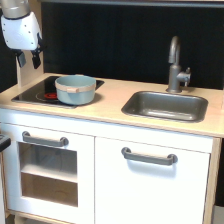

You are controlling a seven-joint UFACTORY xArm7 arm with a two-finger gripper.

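Note:
A grey-blue pot (78,97) stands upright on the right side of the dark stovetop (34,95), with a pale tan handle showing on its near side. Up in the far left corner hangs my white arm, its small dark gripper (30,55) pointing down. The gripper is above and to the left of the pot, well apart from it. Its fingers stand apart. The pot's inside is mostly hidden.
A grey metal sink (165,105) with a dark faucet (177,66) occupies the right side of the wooden counter (115,95). Below are two white cabinet doors with grey handles (149,156). Bare counter lies between pot and sink.

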